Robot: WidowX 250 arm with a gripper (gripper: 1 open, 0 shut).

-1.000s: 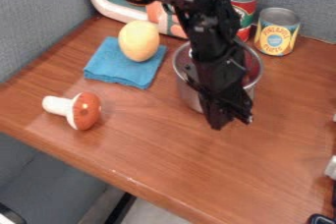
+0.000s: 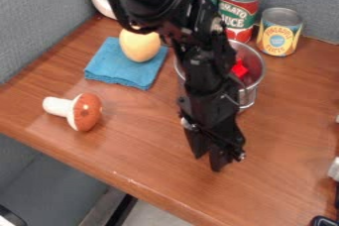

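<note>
My black gripper hangs low over the wooden table, in front of a metal pot and partly hiding it. I cannot tell whether its fingers are open or shut. Something red shows inside the pot. A toy mushroom lies on its side at the left. An egg-like object sits on a folded blue cloth.
A red can and a yellow-labelled can stand at the back right. The table's front and right middle are clear. Small white and black items lie at the right edge.
My gripper has moved toward the front of the table and lower in the view, uncovering more of the pot's inside and the red thing in it.
</note>
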